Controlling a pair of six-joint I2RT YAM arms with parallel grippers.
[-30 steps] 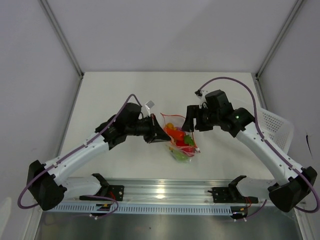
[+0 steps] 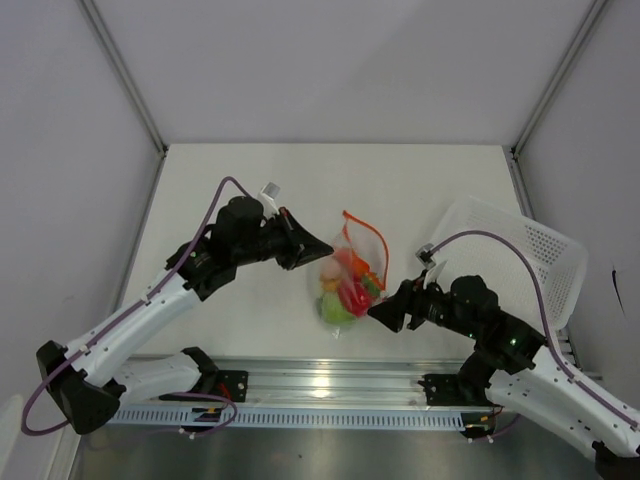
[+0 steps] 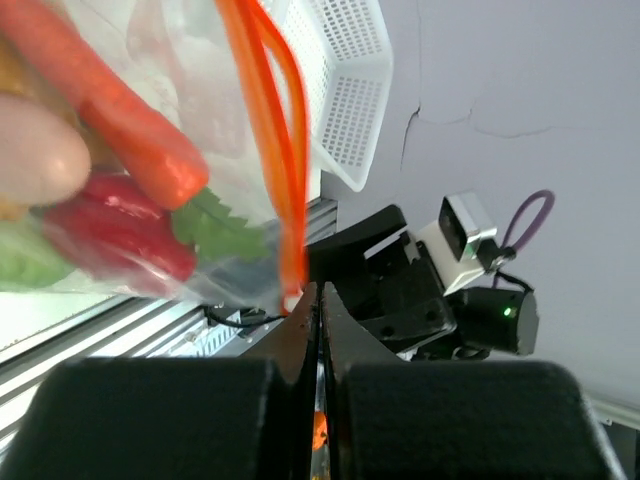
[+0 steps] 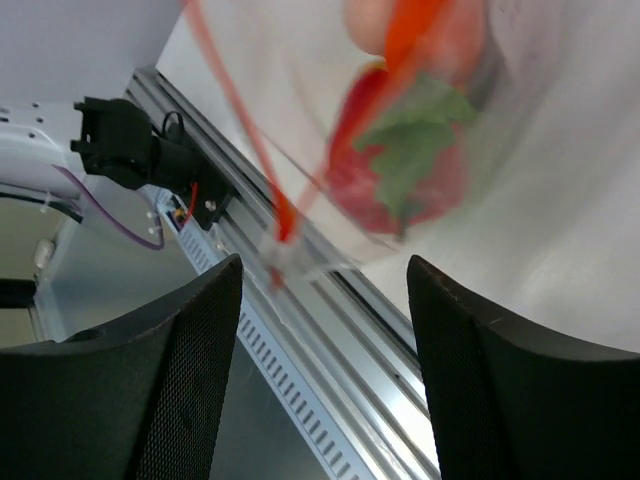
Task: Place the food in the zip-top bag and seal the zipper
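Observation:
The clear zip bag (image 2: 350, 290) with orange zipper strips holds a carrot (image 3: 130, 130), red pepper (image 3: 115, 240), green leaves (image 4: 410, 150) and other food. My left gripper is shut at the bag's orange-edged top; whether bag film is between its tips is hard to tell. My right gripper (image 2: 395, 310) stands open just right of the bag's lower end, its fingers below the blurred orange strip in the right wrist view.
A white perforated basket (image 2: 530, 260) lies at the right of the white table. The table's left and back areas are clear. A metal rail runs along the front edge.
My right gripper has moved down and toward the front, beside the bag's lower right. The bag has shifted and its orange strip now stands higher; my left gripper moved slightly.

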